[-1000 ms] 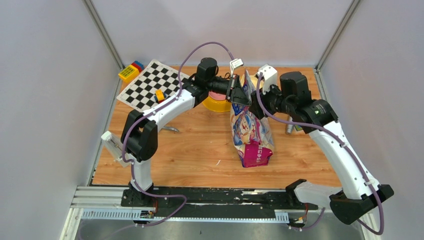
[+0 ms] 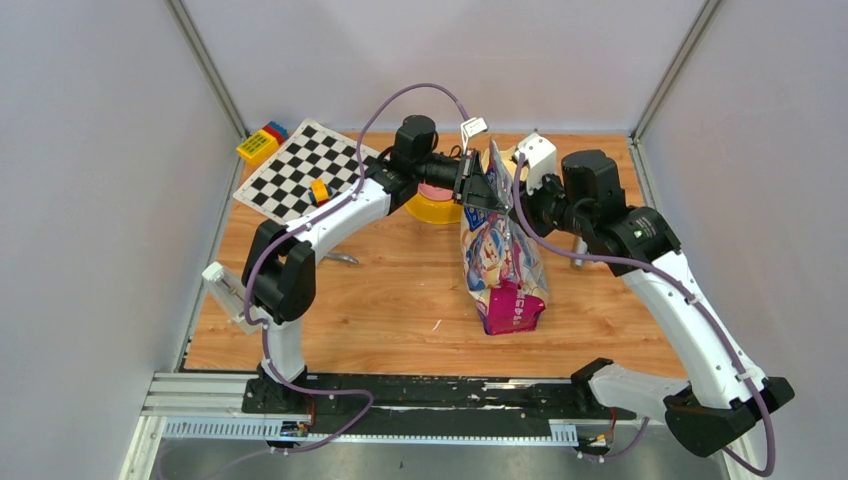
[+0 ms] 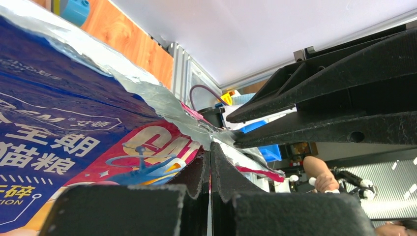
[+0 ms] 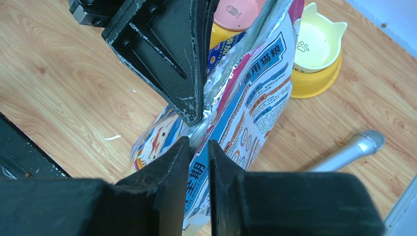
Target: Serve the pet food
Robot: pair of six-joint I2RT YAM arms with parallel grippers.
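A tall pet food bag (image 2: 505,290) stands at table centre, its top crimped. My left gripper is shut on the bag's foil top edge, which enters between its fingertips in the left wrist view. My right gripper is part open at the bag's top, just below the left gripper's black body, with bag material behind and between its fingers. A pale yellow cat bowl (image 4: 314,42) on a yellow stand and a pink bowl (image 4: 236,11) are behind the bag, partly hidden.
A silver microphone (image 4: 344,152) lies right of the bag. A chessboard (image 2: 300,165) with toy bricks is at back left, a clear object with a white end at the left edge. The front middle of the table is mostly bare.
My right arm has moved slightly, its wrist a little lower in the top view. The left arm and the bag look unchanged.
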